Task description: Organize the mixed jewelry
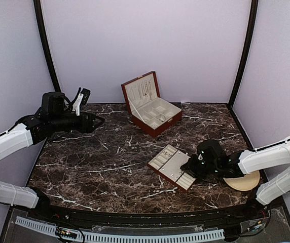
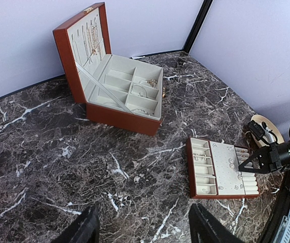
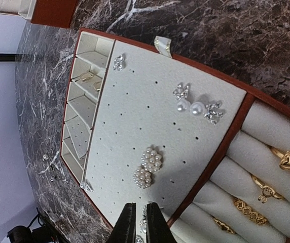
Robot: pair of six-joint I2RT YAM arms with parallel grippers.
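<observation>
A jewelry tray [image 1: 166,164] with a white earring board [image 3: 119,116], small compartments and ring rolls [image 3: 260,116] lies at the right middle of the table. Pearl cluster earrings [image 3: 150,160] and crystal-and-pearl earrings [image 3: 196,109] sit on the board; gold rings [image 3: 268,192] sit in the rolls. My right gripper is over the board's near end by the rolls, its tips slightly apart over a sparkly earring, grasp unclear. My left gripper is raised over the left side of the table, open and empty. The open jewelry box [image 1: 152,119] stands behind, necklaces in its lid.
A round wooden plate [image 1: 241,182] lies at the right edge, partly behind my right arm. The table's left half is clear. Walls bound the back and both sides.
</observation>
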